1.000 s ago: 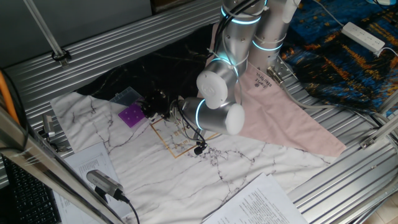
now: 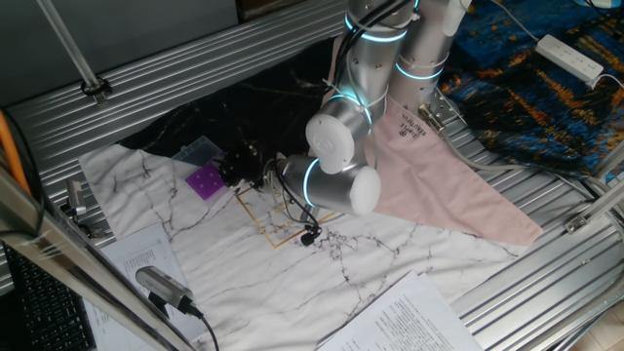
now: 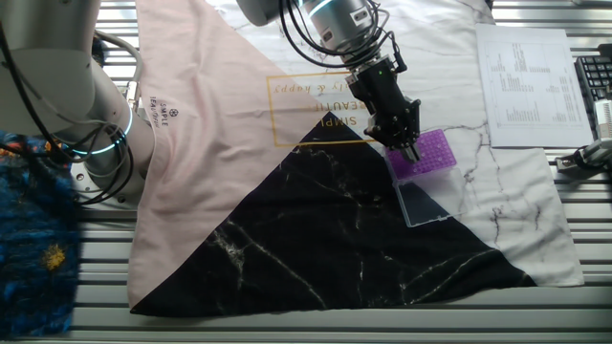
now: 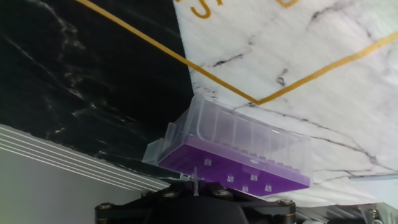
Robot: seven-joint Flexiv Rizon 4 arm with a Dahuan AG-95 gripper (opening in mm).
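Observation:
A purple rack [image 3: 435,155] lies on the marble-patterned cloth, its clear lid [image 3: 427,203] folded open beside it. In the wrist view the purple rack [image 4: 236,169] shows several small clear nubs on its top face, and translucent ribbed plastic [image 4: 249,130] rises along its far side. My gripper [image 3: 411,153] points down at the rack's near edge, its tips close together. At the bottom of the wrist view, a thin clear piece [image 4: 196,180] stands by the dark fingers; whether they grip it is unclear. In exterior view 1 the gripper [image 2: 230,175] is beside the purple rack [image 2: 206,181].
A printed sheet [image 3: 535,86] and a keyboard [image 3: 595,76] are at the far right in exterior view 2. More papers [image 2: 400,317] lie at the front in exterior view 1, with a grey camera device [image 2: 164,288] to the left. The black part of the cloth [image 3: 306,248] is clear.
The arm's end and gripper have shifted very slightly to the left, towards the purple rack. The rack and its lid have not visibly moved.

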